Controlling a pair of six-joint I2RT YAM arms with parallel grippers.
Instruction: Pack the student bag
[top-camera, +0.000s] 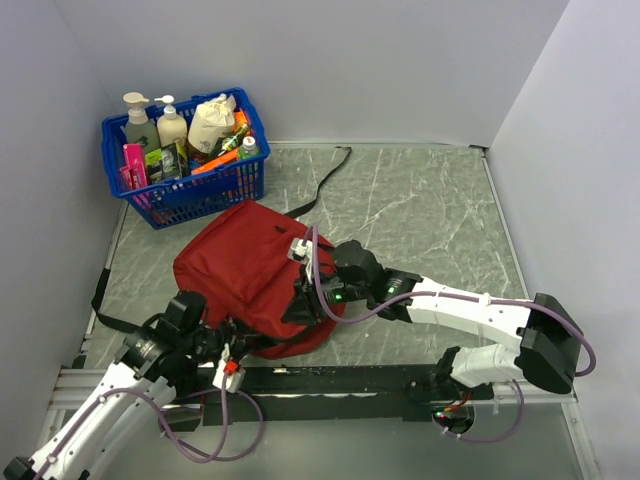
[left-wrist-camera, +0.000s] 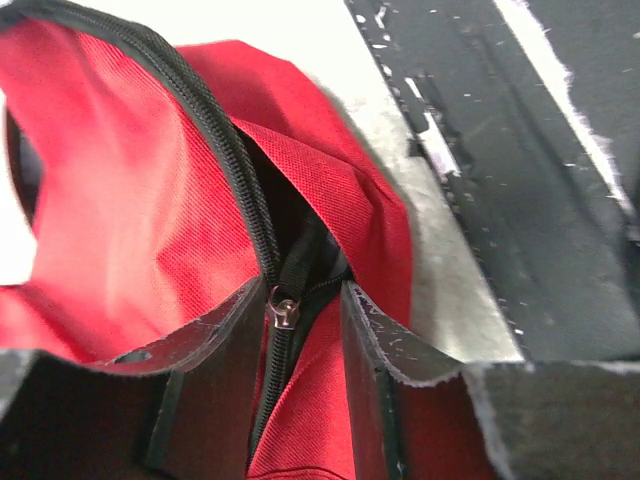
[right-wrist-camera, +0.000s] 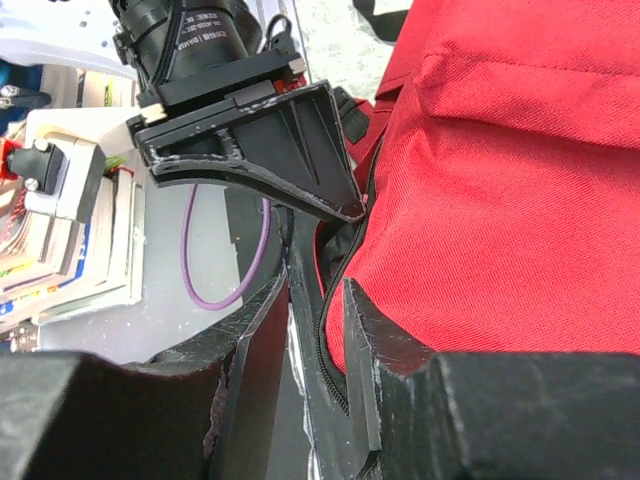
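Observation:
The red student bag (top-camera: 240, 260) lies flat on the table, its zippered opening along the front edge. In the left wrist view, a metal zipper pull (left-wrist-camera: 284, 308) on the black zipper (left-wrist-camera: 225, 145) shows between the parted fingertips of my left gripper. Whether either finger touches it, I cannot tell. My right gripper is partly open over the bag's front part, with the zipper edge (right-wrist-camera: 338, 280) in view past the gap. The left gripper's finger (right-wrist-camera: 300, 165) reaches to the bag's opening in the right wrist view. Inside the bag is mostly hidden.
A blue basket (top-camera: 205, 195) full of bottles and packets stands at the back left. Free grey tabletop (top-camera: 420, 210) spreads to the right. A black strap (top-camera: 322, 188) trails behind the bag, and a dark rail (top-camera: 330, 385) runs along the front edge.

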